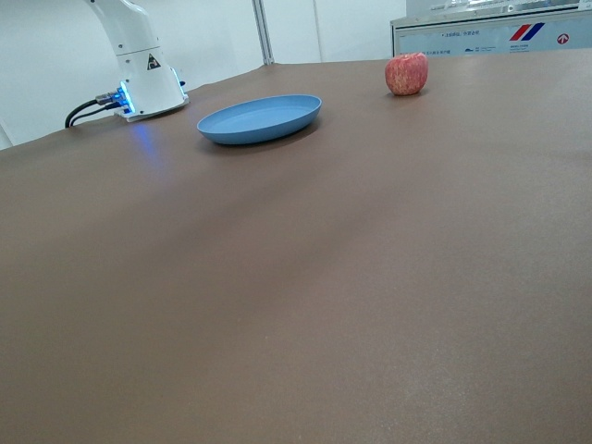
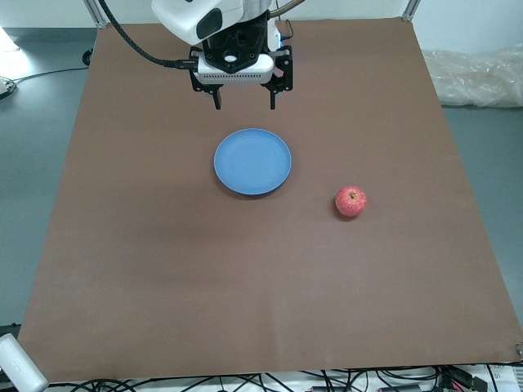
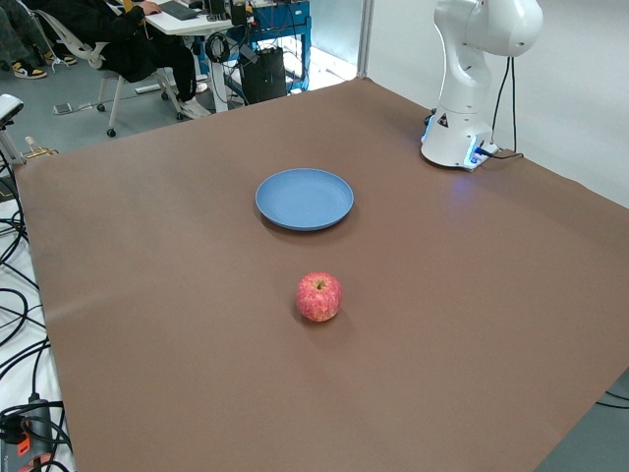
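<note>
A blue plate (image 2: 252, 162) lies flat near the middle of the brown tabletop, also seen in the top view (image 1: 259, 118) and right view (image 3: 304, 199). A red apple (image 2: 350, 201) rests on the table apart from the plate, to its right in the left view; it shows in the top view (image 1: 406, 74) and right view (image 3: 318, 296). My gripper (image 2: 245, 104) hangs at the top of the left view, above the plate in that image, open, its two black fingers apart with nothing between them. The top and right views show the arm but not the gripper.
The brown table (image 2: 163, 269) is otherwise clear. Cables (image 3: 20, 354) run along one edge outside it. A seated person and a desk are beyond the table in the right view. Clear plastic wrap (image 2: 474, 77) lies off the table.
</note>
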